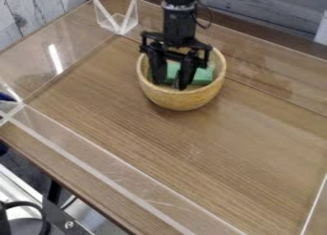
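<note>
A yellow round bowl [182, 94] stands in the upper middle of the wooden table [192, 167], with a green object [202, 76] inside it. My black gripper [174, 69] reaches down from the top of the view into the bowl, over and beside the green object. Its fingers are dark and partly blurred, so I cannot tell whether anything is between them.
A white wireframe object [118, 16] sits at the upper left. Cables lie at the lower left edge. The table's right and lower parts are clear.
</note>
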